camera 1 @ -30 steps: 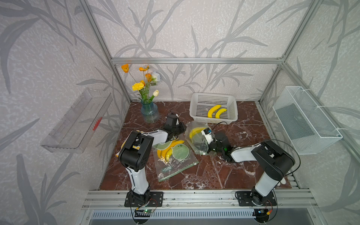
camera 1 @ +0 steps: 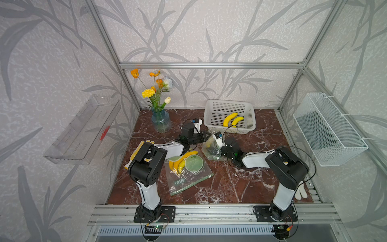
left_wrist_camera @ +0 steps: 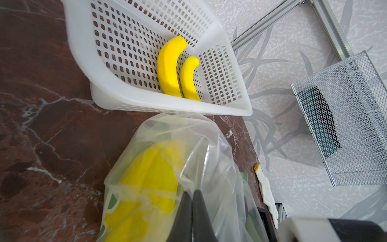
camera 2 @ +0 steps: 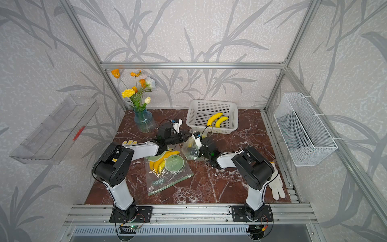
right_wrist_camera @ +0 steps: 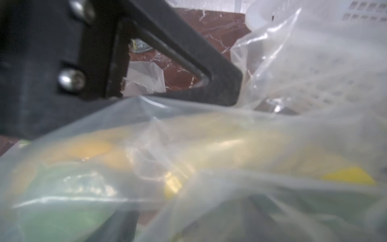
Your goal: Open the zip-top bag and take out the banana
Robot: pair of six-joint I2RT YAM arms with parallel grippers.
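A clear zip top bag (camera 1: pixel 211 149) with a yellow banana (left_wrist_camera: pixel 149 173) inside lies in front of the white basket. My left gripper is shut, its tips against the bag's film, which bunches into folds there; whether film is pinched between them I cannot tell. From the right, my right gripper (camera 1: pixel 220 146) reaches low over the bag and stands open. In the right wrist view, one dark finger (right_wrist_camera: pixel 217 82) lies above the film, and the blurred banana (right_wrist_camera: pixel 350 175) shows through plastic below it. The bag's mouth is hard to make out.
Two bananas (camera 1: pixel 230 118) lie in the white basket (camera 1: pixel 209 112) behind the bag. A second bag (camera 1: pixel 183 183) holding bananas and a green round piece lies nearer the front. The flower vase (camera 1: pixel 161 121) stands at the back left. The front right of the table has a white glove on it.
My left gripper has moved right onto the bag's far left part. The right gripper has advanced left and farther back over the bag, which now looks more crumpled and hides its banana from above.
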